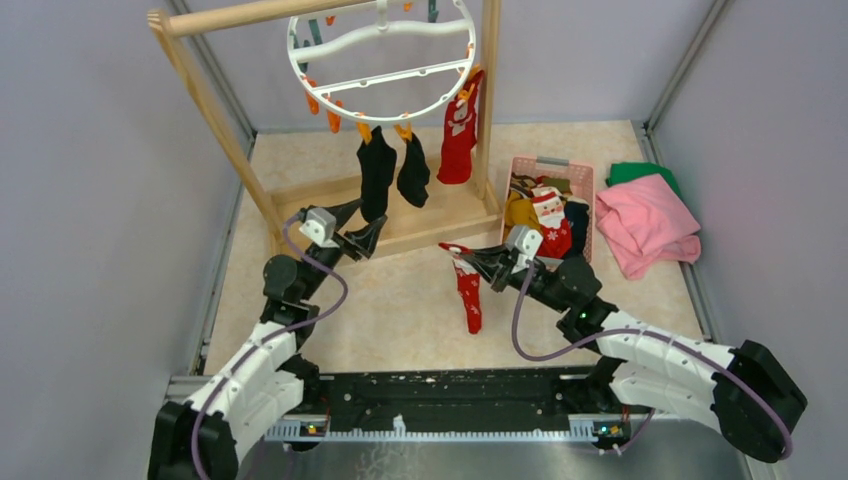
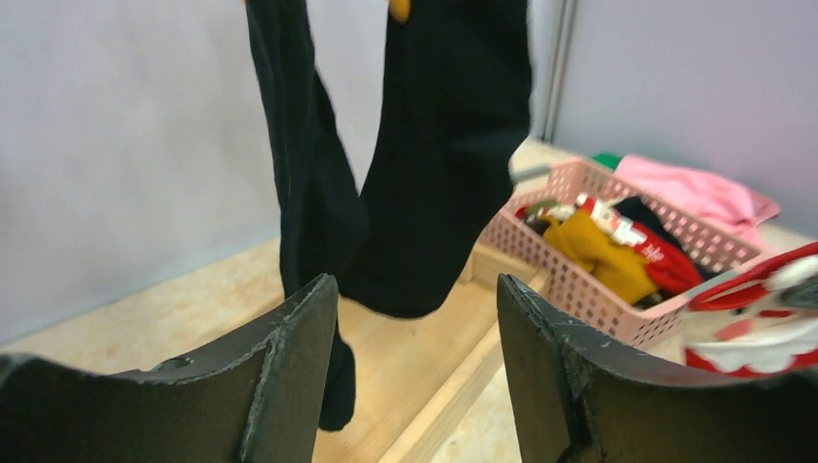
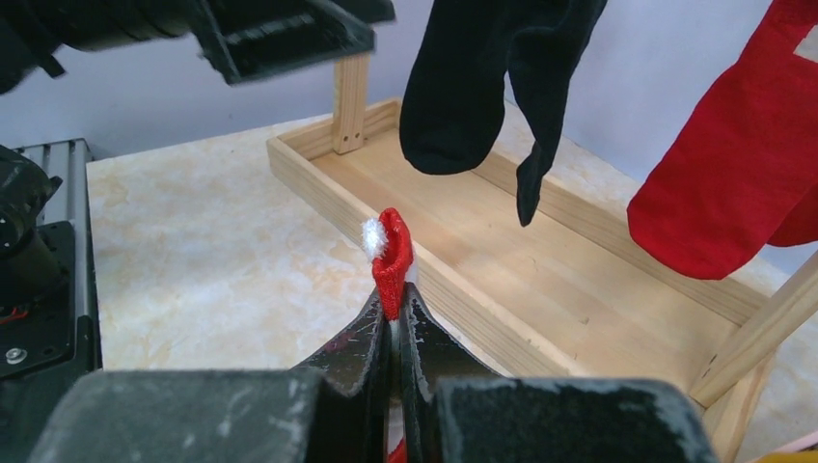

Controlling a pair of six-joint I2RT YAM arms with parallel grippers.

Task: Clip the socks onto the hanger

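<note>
In the top view, the round white hanger (image 1: 375, 80) carries two dark socks, a long one (image 1: 376, 175) and a shorter one (image 1: 412, 172), plus a red sock (image 1: 459, 140), each on an orange clip. My left gripper (image 1: 371, 211) is open near the lower end of the long dark sock; nothing shows between its fingers in the left wrist view. My right gripper is shut on a red Christmas sock (image 3: 391, 256), whose red patterned length (image 1: 468, 295) hangs below it.
A pink basket (image 1: 582, 175) of mixed socks stands right of the wooden stand (image 1: 425, 238). Pink cloth (image 1: 645, 225) and green cloth (image 1: 635, 171) lie to its right. Empty orange clips (image 1: 333, 117) hang at the hanger's left front. Between the arms the table is clear.
</note>
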